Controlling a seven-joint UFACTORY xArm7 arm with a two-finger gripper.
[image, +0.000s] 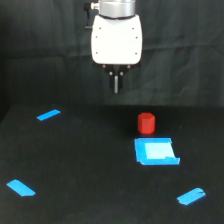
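Note:
A small red can-like object (147, 124) stands upright on the dark table, right of centre. Just in front of it lies a white patch (159, 151) bordered with blue tape. My gripper (115, 85) hangs high at the top centre, under a white box-shaped mount, left of the red object and well clear of it. Its fingers are thin and small against the dark backdrop, so how the fingers stand cannot be made out. Nothing visible hangs from them.
Strips of blue tape lie on the table: one at the far left (49, 115), another at the near left (21, 188) and a third at the near right (191, 196). A dark curtain (40, 60) closes off the back. The table's middle and left are bare.

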